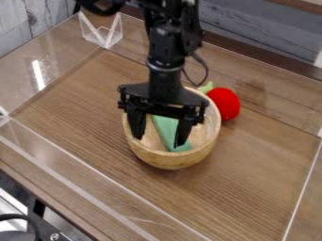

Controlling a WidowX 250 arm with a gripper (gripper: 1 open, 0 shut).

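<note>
My black gripper [163, 114] hangs open over the wooden bowl [170, 158], its fingers spread to either side and reaching down into the bowl. A green block [179, 141] lies in the bowl, partly hidden behind the gripper. I cannot tell whether the fingers touch it.
A red round object [225, 103] sits just right of the bowl, with a small green item behind it, partly hidden. A white wire-like object [101, 28] stands at the back left. The wooden table [70, 132] is clear on the left and at the front right.
</note>
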